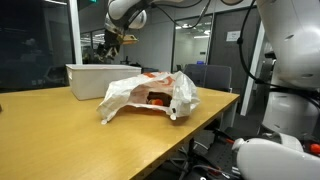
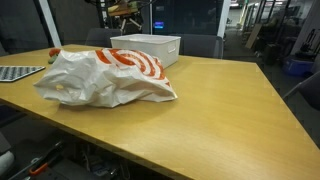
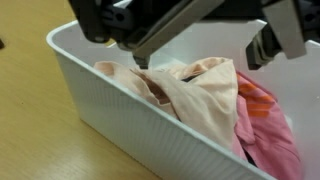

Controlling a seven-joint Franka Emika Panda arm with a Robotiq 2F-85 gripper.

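Observation:
My gripper point(image 1: 107, 49) hangs over the white bin point(image 1: 90, 82) at the table's far side. In the wrist view its fingers point(image 3: 268, 45) stand well apart, open, with nothing between them. Below them inside the bin point(image 3: 110, 98) lie a pale peach cloth point(image 3: 200, 98) and a pink cloth point(image 3: 268, 140) with an orange band. Part of the peach cloth rests up near the bin's rim. Exterior view 2 shows the bin point(image 2: 170, 45) from another side, its contents hidden there.
A crumpled white plastic bag with red-orange print point(image 2: 100, 75) lies open on the wooden table point(image 2: 220, 100), with a dark and red item point(image 1: 158, 99) inside. A metal grid tray point(image 2: 15, 73) sits at the far left. The table's right half is clear in exterior view 2.

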